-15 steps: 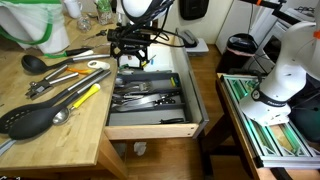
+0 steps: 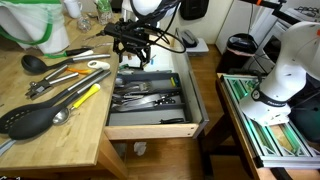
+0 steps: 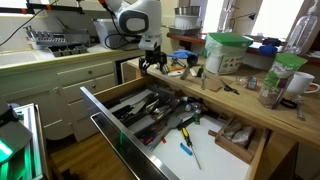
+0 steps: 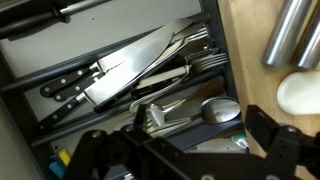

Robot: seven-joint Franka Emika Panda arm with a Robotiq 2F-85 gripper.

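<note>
My gripper (image 2: 140,50) hangs over the open drawer (image 2: 150,130), near the counter's edge. Its fingers stand apart in the wrist view, and nothing is held between them. Below lie black-handled knives with broad blades (image 4: 133,64), several forks (image 4: 209,62) and spoons, among them a large spoon (image 4: 220,109) near the right finger. Part of the cutlery is hidden behind the fingers. The second exterior view shows the gripper (image 3: 155,58) above the far part of the drawer.
On the wooden counter (image 2: 85,135) beside the drawer lie a black slotted spoon (image 2: 35,122), a ladle (image 2: 34,64), tongs and other utensils. A green-and-white container (image 3: 226,52) stands behind. Screwdrivers (image 3: 186,148) and a small wooden box (image 3: 233,138) occupy the drawer's other compartment.
In exterior view 1 my gripper has shifted slightly upward. The drawer's contents and the counter utensils look unchanged.
</note>
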